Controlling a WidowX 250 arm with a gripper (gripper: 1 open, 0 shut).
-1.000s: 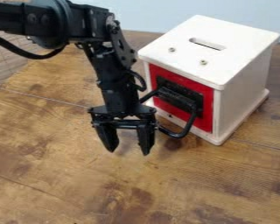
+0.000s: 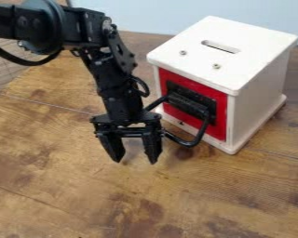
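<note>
My black gripper (image 2: 134, 147) hangs low over the wooden table, fingers pointing down and apart, with nothing between them. Just behind it and to the right stands a white wooden box (image 2: 238, 56) with a slot (image 2: 223, 46) in its sloped top and a red front panel (image 2: 214, 135). A black fitting (image 2: 189, 102) is on that panel, and a black tube or cable runs in a loop beside my gripper; where it attaches is partly hidden by the arm.
The wooden table (image 2: 101, 204) is clear in front and to the left. A pale wall or surface lies at the back.
The arm and gripper have shifted very slightly, with the upper arm a little farther left. The box stays where it was.
</note>
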